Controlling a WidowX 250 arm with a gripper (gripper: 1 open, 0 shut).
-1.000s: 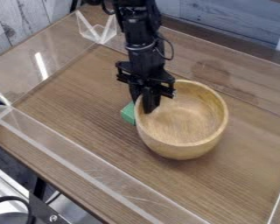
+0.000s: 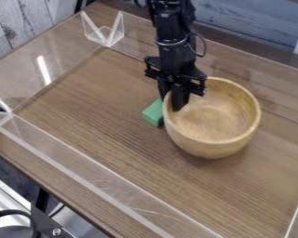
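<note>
My black gripper [image 2: 177, 93] reaches down from the top centre and is shut on the left rim of a large tan bowl [image 2: 214, 121], which looks slightly tilted. A green object [image 2: 153, 112] lies just left of the bowl, partly hidden behind it. The fingertips are hard to make out against the rim.
The wooden table [image 2: 77, 130] is clear on the left and in front. A clear plastic object [image 2: 103, 28] stands at the back left. A wall runs along the back; dark cables lie at the lower left.
My gripper has moved back and to the right with the bowl, whose body has shifted up and right in the view. More of the table shows in front of it.
</note>
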